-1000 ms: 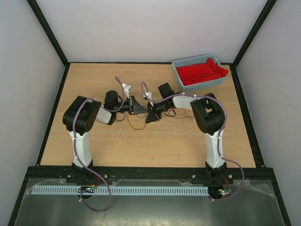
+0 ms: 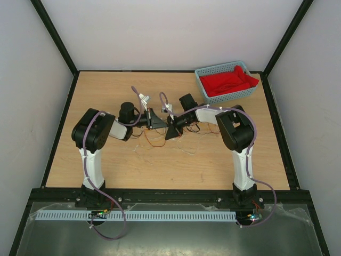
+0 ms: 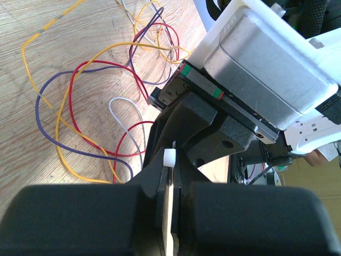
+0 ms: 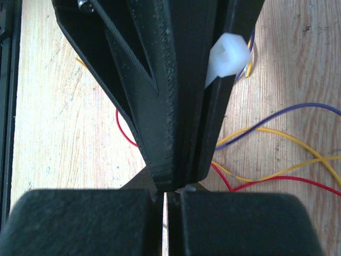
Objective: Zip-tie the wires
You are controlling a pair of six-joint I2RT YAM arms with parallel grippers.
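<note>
Loose red, yellow, blue and white wires (image 3: 74, 149) lie on the wooden table beneath both grippers. My left gripper is shut, with a thin white zip tie strip (image 3: 169, 157) showing along its fingertips, its small head at the top. My right gripper is shut close against the other gripper's black fingers; whether it holds the strip is hard to tell. In the right wrist view a white piece (image 4: 228, 53), apparently the tie's head, shows among those fingers. In the top view the two grippers meet over the wires at the table's middle.
A light blue basket (image 2: 210, 70) with a red cloth (image 2: 226, 81) stands at the back right. The front part of the table (image 2: 165, 170) is otherwise clear, as are its back left and far sides.
</note>
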